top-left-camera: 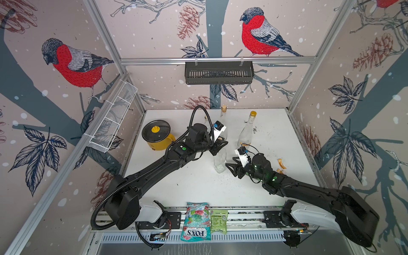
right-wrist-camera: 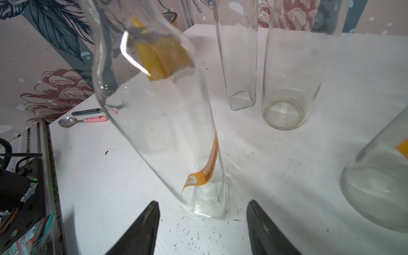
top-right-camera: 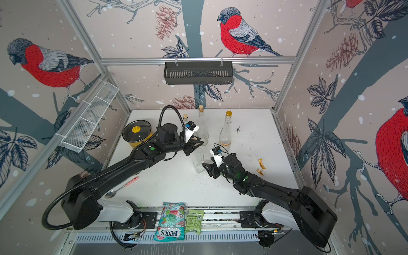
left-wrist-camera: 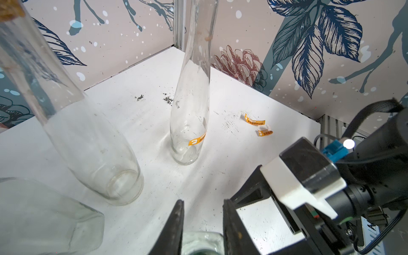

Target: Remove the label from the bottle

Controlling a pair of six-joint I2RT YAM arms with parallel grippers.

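Note:
A clear glass bottle [right-wrist-camera: 157, 127] stands tilted on the table, held at its top by my left gripper, which is shut on it; its mouth shows between the fingertips. An orange label [right-wrist-camera: 203, 174] curves round its lower part in the right wrist view. My right gripper stands open just to the right of this bottle in the top views, nothing between its fingers. Another bottle [left-wrist-camera: 189, 102], with an orange label low on it, stands behind the right gripper. Torn orange label pieces [left-wrist-camera: 254, 120] lie on the table at the right.
More clear bottles [left-wrist-camera: 97, 148] stand upright at the back centre. A yellow pot [top-left-camera: 158, 142] is at the back left. A spoon [top-right-camera: 110, 193] lies front left, and two packets [top-left-camera: 195, 221] lie at the front edge. The table's front middle is clear.

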